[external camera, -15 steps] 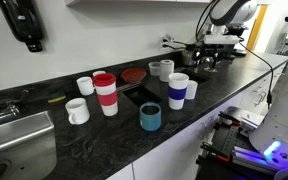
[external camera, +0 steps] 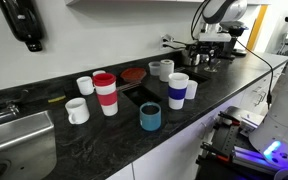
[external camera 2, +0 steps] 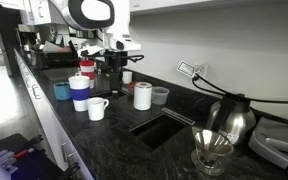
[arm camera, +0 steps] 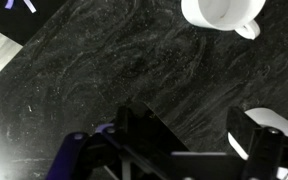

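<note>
My gripper (external camera 2: 110, 62) hangs high over the dark counter, its fingers spread wide with nothing between them. In the wrist view the gripper has bare dark stone beneath it. A white mug (arm camera: 224, 11) with a handle is near the top edge of that view, clear of the fingers. In exterior view 2 the white mug (external camera 2: 98, 107) stands upright on the counter. Beside it is a white and blue cup (external camera 2: 80, 95). A white canister (external camera 2: 142, 96) stands farther right. Part of a white object (arm camera: 272, 124) shows behind the right finger in the wrist view.
A teal mug (external camera: 150, 116), a red and white cup (external camera: 106, 93) and a white mug (external camera: 78, 110) stand farther along the counter. A sink basin (external camera 2: 162, 132) opens in the counter. A steel kettle (external camera 2: 231, 117) and metal dripper (external camera 2: 210, 150) occupy the right.
In exterior view 1 the gripper has shifted left, farther out over the counter. The mugs and cups have stayed in place.
</note>
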